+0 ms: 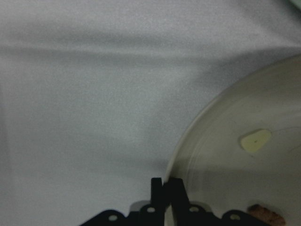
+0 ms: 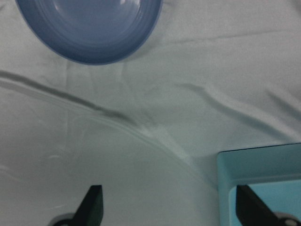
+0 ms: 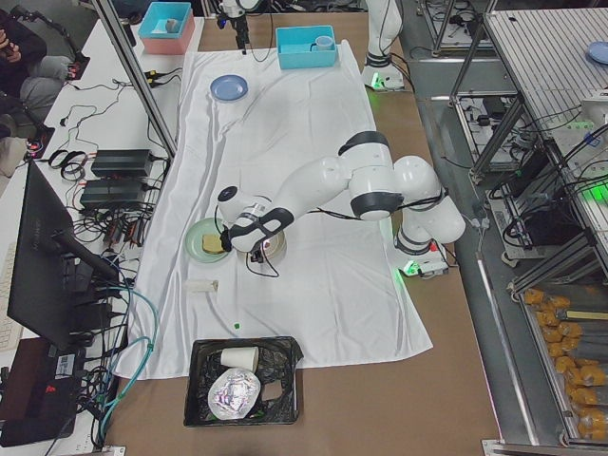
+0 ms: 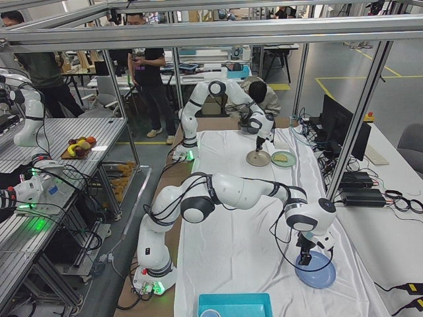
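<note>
A beige plate (image 4: 258,158) with small food scraps (image 1: 254,139) sits beside a green plate (image 4: 283,160) holding a yellow piece. My left gripper is at the beige plate's rim, its fingers close together on or at that rim. My right gripper is open with nothing between its fingers, over the cloth near a blue plate (image 2: 89,28) and a light-blue bin (image 2: 254,162). In the camera right view it is above the blue plate's area.
A black lined bin (image 3: 199,380) with white items stands at the cloth's near edge. The middle of the white cloth (image 3: 285,133) is clear.
</note>
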